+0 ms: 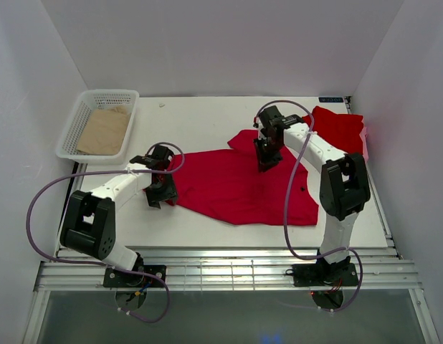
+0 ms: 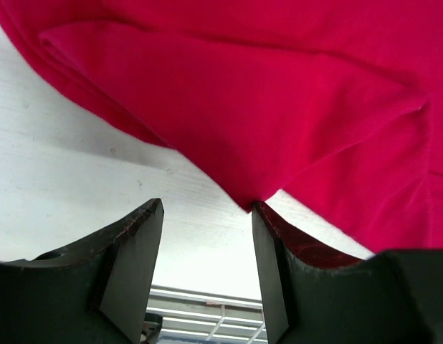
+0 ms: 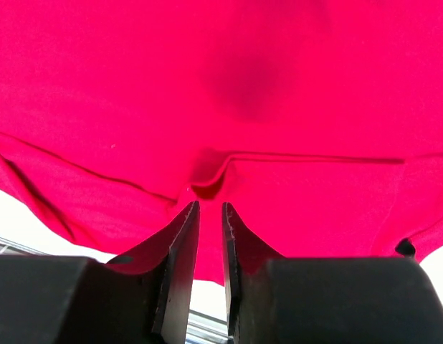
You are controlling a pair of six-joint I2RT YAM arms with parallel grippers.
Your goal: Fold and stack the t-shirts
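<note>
A red t-shirt (image 1: 229,186) is spread across the middle of the white table, with creases and folded edges. My left gripper is open at the shirt's left end, a folded corner of cloth (image 2: 246,186) touching or just beside its right finger. My right gripper hangs over the shirt's upper right part, near a raised ridge in the fabric; its fingertips are close together, and I cannot tell whether cloth is between them.
A white basket (image 1: 67,143) with tan cloth (image 1: 103,132) stands at back left. More red cloth (image 1: 336,129) lies at back right, with a bit of pink at its edge. Bare table (image 1: 186,122) shows at the back and front.
</note>
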